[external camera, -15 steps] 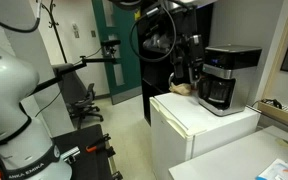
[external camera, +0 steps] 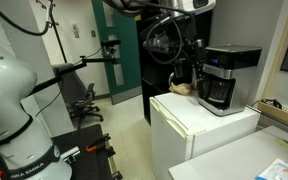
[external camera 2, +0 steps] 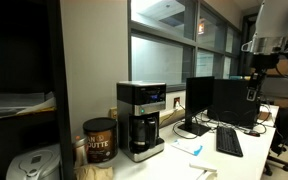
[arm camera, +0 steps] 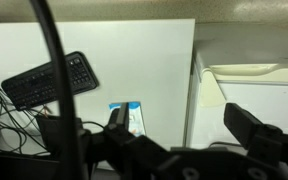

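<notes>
My gripper is open, its two dark fingers wide apart at the bottom of the wrist view with nothing between them. In exterior view 2 the arm (external camera 2: 274,62) hangs in the air at the right, well away from the coffee maker (external camera 2: 141,120). That black and silver coffee maker (external camera: 229,78) stands on the white cabinet (external camera: 214,125) in exterior view 1, with its glass carafe in place. The fingertips stand out dark against the white table and cabinet in the wrist view.
A keyboard (arm camera: 52,80), cables and a blue-and-white packet (arm camera: 127,118) lie on the white table (arm camera: 149,55). A large brown canister (external camera 2: 100,139) stands left of the coffee maker, and monitors (external camera 2: 201,95) stand to its right. Much of the tabletop is clear.
In exterior view 1 the upper arm and wrist have shifted slightly down and to the right. The coffee maker and cabinet are unmoved.
</notes>
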